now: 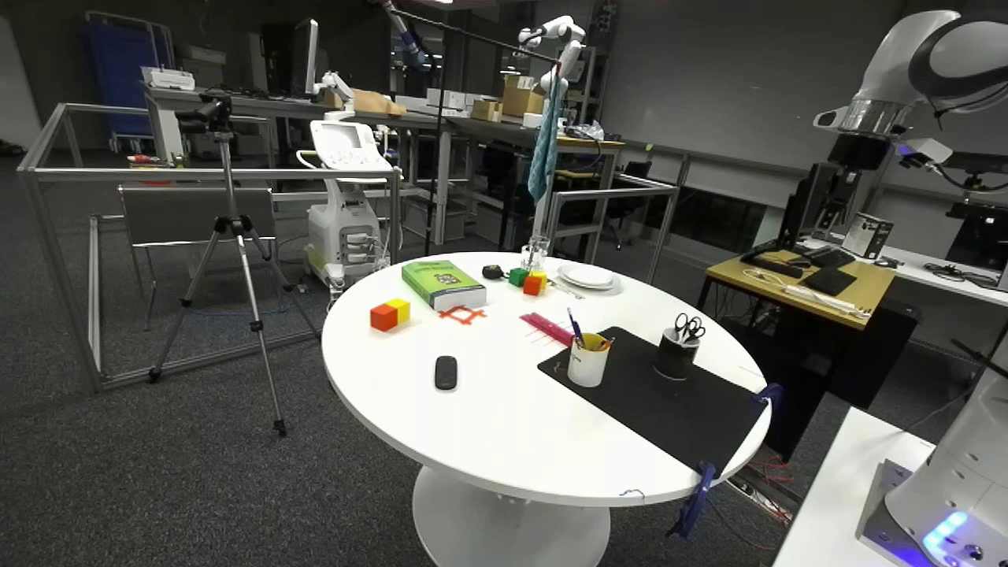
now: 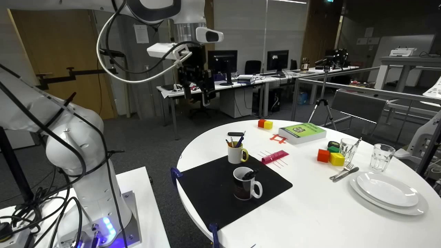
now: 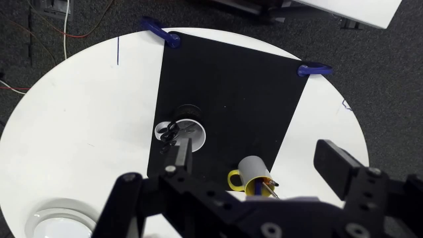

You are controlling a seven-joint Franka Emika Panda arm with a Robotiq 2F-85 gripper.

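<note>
My gripper is open and empty, held high over the near side of the round table. In exterior view 2 the same gripper (image 2: pixel 199 93) hangs well above the black mat (image 2: pixel 206 188). On that mat stands a black-and-white mug (image 2: pixel 244 184) with black scissors (image 1: pixel 690 327) in it. Close by, a white mug with a yellow handle (image 2: pixel 236 153) holds pens. In the wrist view the yellow-handled mug (image 3: pixel 253 168) appears between the fingers but far below them. The scissors mug (image 3: pixel 198 137) lies partly behind the left finger (image 3: pixel 183 154).
Blue clamps (image 3: pixel 313 70) pin the mat at the table edge. Farther off are a green book (image 1: pixel 444 283), red and yellow cubes (image 1: pixel 390 313), a black remote-like object (image 1: pixel 446 372), a pink item (image 2: pixel 275 157), glasses (image 2: pixel 381 157), cutlery (image 2: pixel 345 173) and plates (image 2: pixel 386 188). The table's front left is bare.
</note>
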